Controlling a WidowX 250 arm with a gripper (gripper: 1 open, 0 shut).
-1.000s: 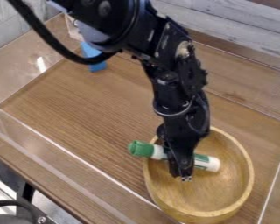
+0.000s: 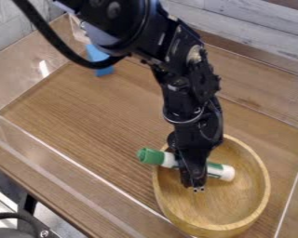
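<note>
My black gripper (image 2: 192, 173) reaches down into a round tan bowl (image 2: 233, 209) at the right front of the table. It is shut on a white tube (image 2: 218, 170) with a green cap (image 2: 151, 156). The tube lies crosswise in the bowl's upper part, its capped end at the left rim. The fingertips partly hide the middle of the tube.
A blue object (image 2: 97, 57) stands at the back left, partly behind the arm. The wooden table (image 2: 77, 116) is clear to the left of the bowl. A black cable is at the lower left edge.
</note>
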